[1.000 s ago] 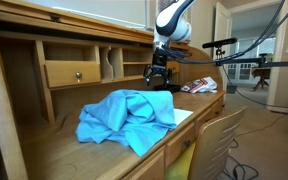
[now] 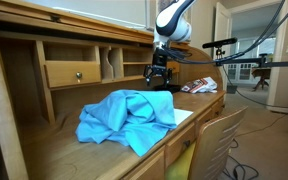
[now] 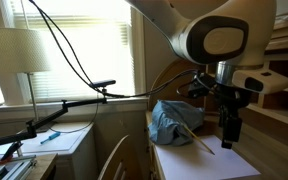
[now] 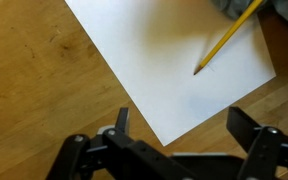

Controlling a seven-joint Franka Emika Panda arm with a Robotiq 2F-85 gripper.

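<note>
In exterior view 1 a light-blue cloth lies heaped on the wooden desk, with part of a white sheet of paper showing beyond it. A yellow pencil rests on the paper in the wrist view, its tip on bare paper and its other end near the cloth at the top edge. My gripper hangs above the desk by the paper's near corner. Its fingers stand wide apart, open, with nothing between them. From exterior view 2, the pencil leans against the cloth.
Shelves and a small drawer line the desk's back. A red-and-white bag lies at the far end. A chair stands against the desk's front. Bare wood lies left of the paper in the wrist view.
</note>
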